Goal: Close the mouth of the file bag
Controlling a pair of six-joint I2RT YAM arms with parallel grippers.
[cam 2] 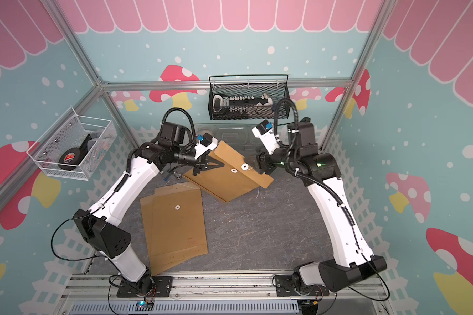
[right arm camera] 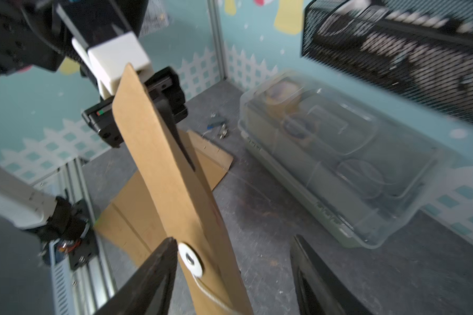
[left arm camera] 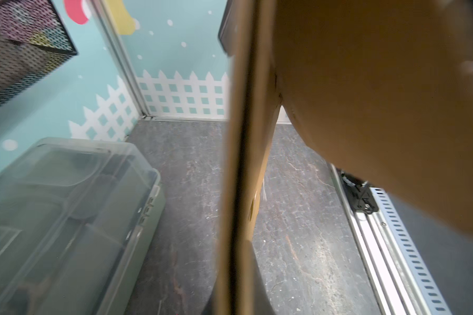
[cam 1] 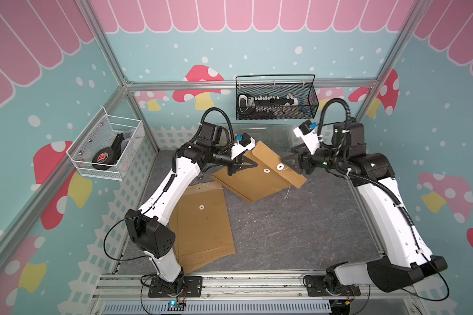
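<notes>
A brown file bag (cam 1: pixel 247 183) is raised at the middle, tilted, its long flap (cam 2: pixel 257 174) bearing a white button (cam 1: pixel 280 166) beside a second button (cam 1: pixel 266 170) on the body. My left gripper (cam 1: pixel 249 164) is shut at the bag's upper left; brown paper fills the middle of the left wrist view, and whether it is between the fingers is hard to tell. My right gripper stands open just right of the flap, near its button. A pale string runs from the flap button and hangs below the bag.
A second file bag (cam 1: pixel 202 225) lies flat at front left. A clear lidded box (right arm camera: pixel 341 152) sits at the back under a wire basket (cam 1: pixel 277 84). Small metal items (right arm camera: pixel 219 126) lie at back left. The front right floor is clear.
</notes>
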